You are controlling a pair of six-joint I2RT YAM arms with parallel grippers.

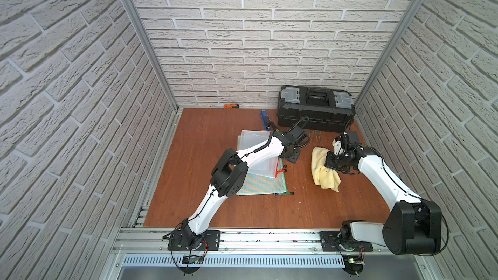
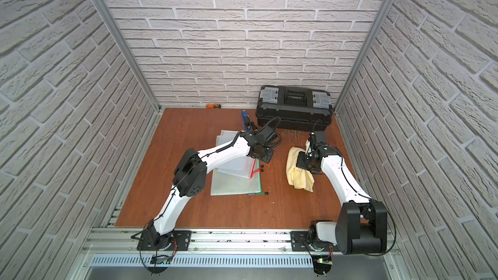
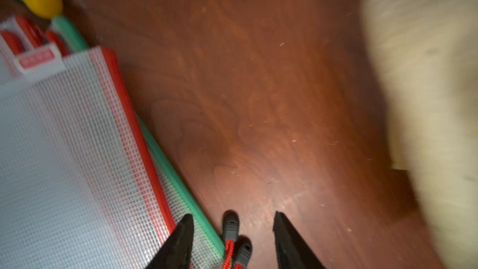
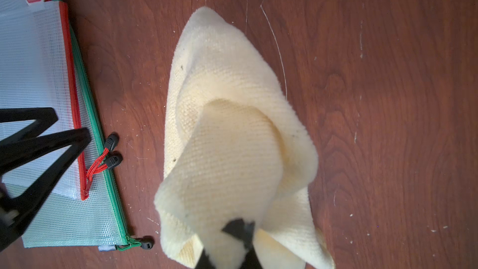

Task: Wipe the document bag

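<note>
Two translucent mesh document bags lie stacked mid-table: the red-edged bag on the green-edged bag. My left gripper hangs open over their right edge, with the zipper pulls showing below its fingers. Right of the bags lies a crumpled cream cloth, blurred at the right of the left wrist view. My right gripper is shut at the cloth's near part, with cloth bunched between and around its fingers.
A black toolbox stands at the back right. An orange-handled tool and a blue object lie at the back. The table's left side is clear.
</note>
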